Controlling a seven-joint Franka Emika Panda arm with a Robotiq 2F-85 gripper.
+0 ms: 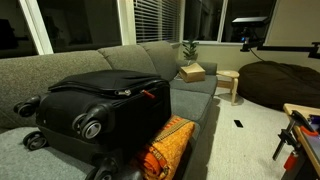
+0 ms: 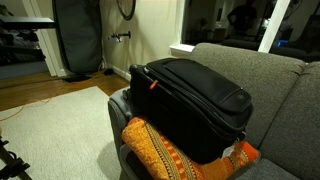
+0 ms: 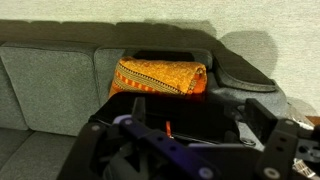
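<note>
A black suitcase [image 1: 115, 108] lies on its side on the grey sofa, wheels towards the near left. Beside it, at the seat's front edge, is an orange patterned cloth [image 1: 169, 147]; in exterior view 2 the cloth [image 2: 160, 150] runs along the suitcase [image 2: 190, 105]. From above, the wrist view shows the cloth [image 3: 162, 76] past the dark suitcase [image 3: 180, 113]. My gripper is open over the suitcase, its two fingers wide apart with nothing held between them. How high it hangs is hard to judge. Its body hides part of the suitcase.
The sofa's backrest [image 1: 40, 75] borders the suitcase. Further along the sofa sits a cardboard box [image 1: 192, 73], near a small round stool [image 1: 228, 82]. A wooden table [image 1: 306, 130] stands at the right. Carpet [image 1: 240, 150] in front of the sofa is mostly clear.
</note>
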